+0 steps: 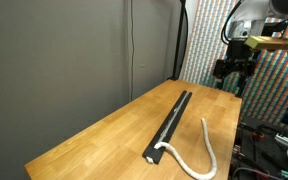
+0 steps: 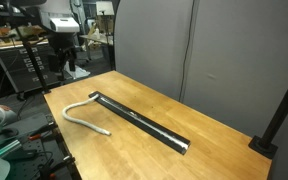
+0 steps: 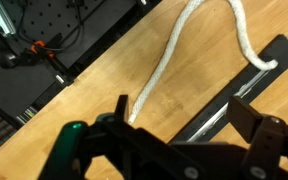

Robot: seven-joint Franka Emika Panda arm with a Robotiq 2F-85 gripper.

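A white rope (image 1: 211, 152) lies in a curve on the wooden table. One part of it reaches onto the near end of a long black channel (image 1: 171, 122), and the rest loops out to a loose end on the bare wood. In the second exterior view the rope (image 2: 85, 124) bends beside the channel (image 2: 142, 121), whose groove shows a pale line. My gripper (image 1: 232, 80) hangs in the air above the table's far end. From the wrist, the gripper has its fingers wide apart and empty, with the rope (image 3: 162, 68) well below them.
Open table (image 2: 204, 118) lies on both sides of the channel. A dark frame (image 3: 79, 55) with cables runs along the table edge on the robot's side. Upright posts (image 2: 278, 95) stand at the table's border, and a grey partition (image 1: 64, 70) closes the back.
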